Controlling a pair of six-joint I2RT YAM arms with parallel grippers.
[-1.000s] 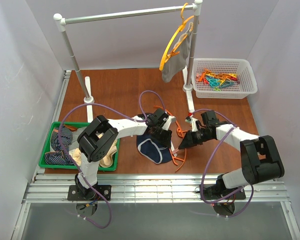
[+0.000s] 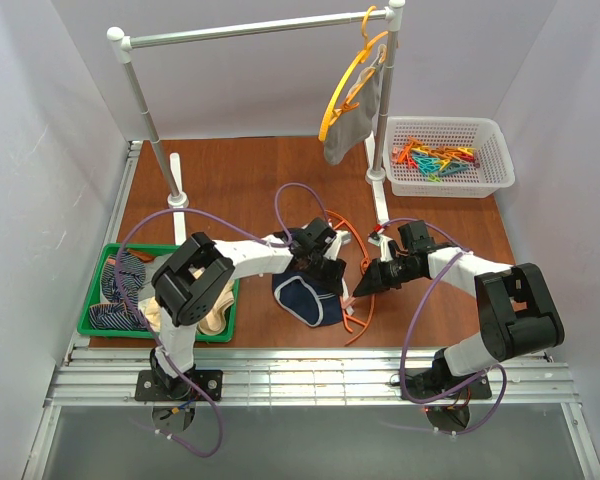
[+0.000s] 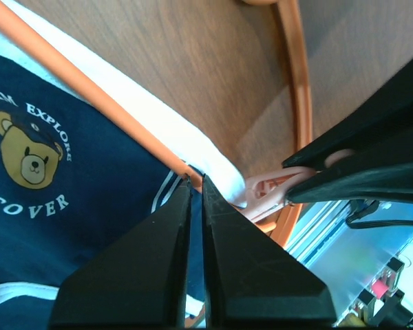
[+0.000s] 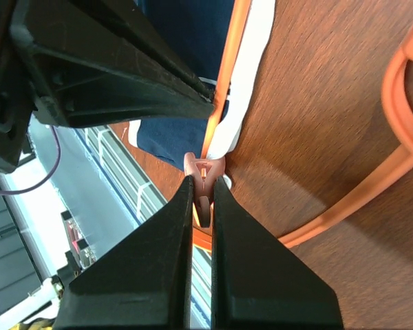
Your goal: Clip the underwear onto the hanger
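Note:
Navy underwear (image 2: pixel 302 300) with white trim and a bear print lies flat on the wooden table. An orange hanger (image 4: pixel 351 203) lies by it, its straight bar (image 3: pixel 103 103) across the fabric's white edge. My left gripper is shut at that bar and edge; whether anything thin is between its tips is unclear. My right gripper is shut on a pink clip (image 3: pixel 268 192), which sits at the bar and the white waistband beside my left gripper's tips.
A green bin (image 2: pixel 227 332) of clothes is at left, a white basket (image 2: pixel 500 160) of clips at back right. A rack (image 2: pixel 250 28) holds a yellow hanger with grey garment (image 2: pixel 345 130). The back middle table is clear.
The right arm has shifted very slightly with the pink clip; the orange hanger has moved a little. The left arm is nearly still.

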